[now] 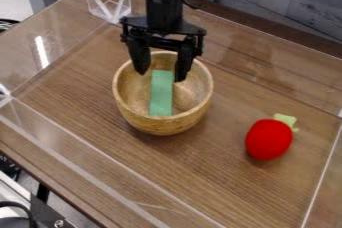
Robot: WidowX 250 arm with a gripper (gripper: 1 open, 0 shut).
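Note:
My black gripper (162, 58) hangs over the back half of a wooden bowl (163, 121), its two fingers spread apart on either side, with the back end of a green piece visible between them. Inside the bowl lies a long green piece (162, 95), extending from below the gripper toward the front of the bowl.
A red object with a green top (269, 140), like a tomato or pepper, lies on the wooden table (107, 172) to the right. A clear plastic item (110, 4) is at the back left. The table's left and front areas are clear.

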